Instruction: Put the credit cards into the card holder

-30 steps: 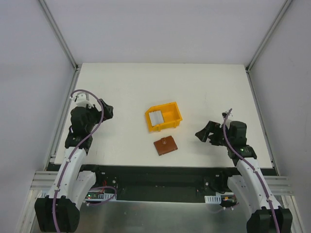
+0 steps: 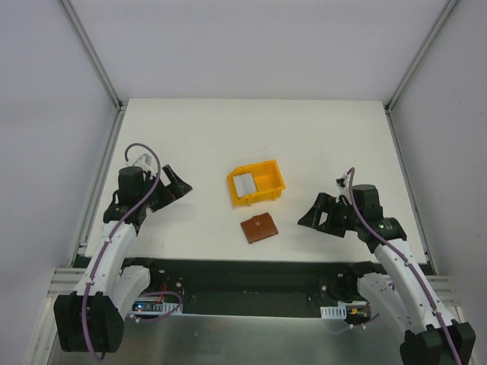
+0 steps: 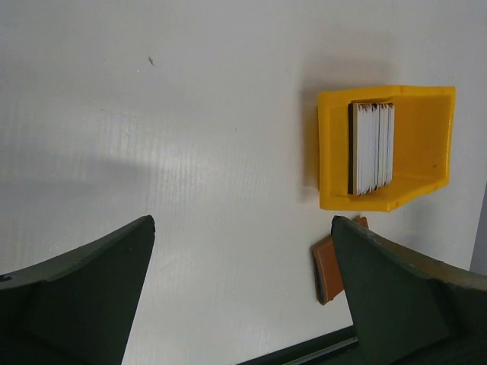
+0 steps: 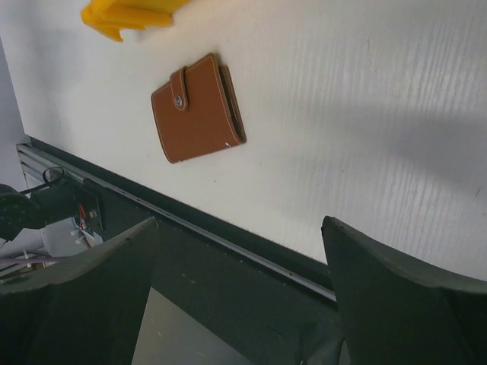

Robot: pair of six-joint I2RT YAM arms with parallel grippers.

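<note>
A stack of white cards [image 3: 373, 148] stands on edge inside a yellow bin [image 2: 269, 179] at the table's centre. In front of the bin lies the brown card holder [image 2: 259, 227], folded closed with its snap strap fastened; the right wrist view shows that card holder [image 4: 194, 109] most clearly. My left gripper [image 2: 179, 182] is well to the left of the bin, open and empty. To the right of the card holder hovers my right gripper [image 2: 310, 220], its fingers apart with nothing between them.
Bare white table [image 2: 198, 129] surrounds the bin, wide and clear at the back and both sides. A dark rail [image 2: 243, 275] runs along the front edge, close to the card holder.
Both grippers have come inward toward the middle, and their fingers stand wider apart than before. The bin, cards and card holder have stayed put.
</note>
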